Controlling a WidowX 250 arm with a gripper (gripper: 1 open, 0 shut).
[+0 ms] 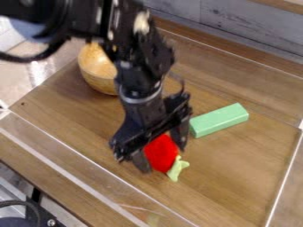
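My black gripper (158, 144) is open and low over a red object with a pale green tip (169, 159), its fingers around or just beside it; the arm hides part of that object. A light green block (218, 120) lies on the wooden surface to the right, behind the gripper.
A round wooden bowl (95, 73) stands at the back left, partly behind the arm. The wooden surface (243, 177) is clear at the front right. A pale wall runs along the back, and a rail crosses the front left.
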